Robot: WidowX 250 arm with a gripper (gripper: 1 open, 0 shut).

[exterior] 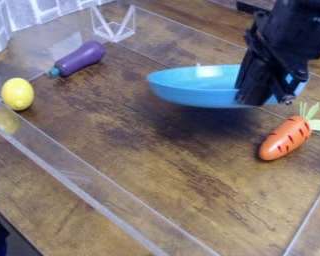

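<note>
A blue bowl or dish [191,87] hangs tilted above the wooden floor of the enclosure, its right part under the black gripper [263,94], whose fingers reach down at its rim; the gripper looks shut on that rim. An orange toy carrot [283,139] with green leaves lies just to the right, below the gripper.
A purple toy eggplant [79,59] lies at the back left, a yellow lemon [17,94] near the left edge. Clear plastic walls [83,185] border the area. The front middle of the wooden surface [163,190] is clear.
</note>
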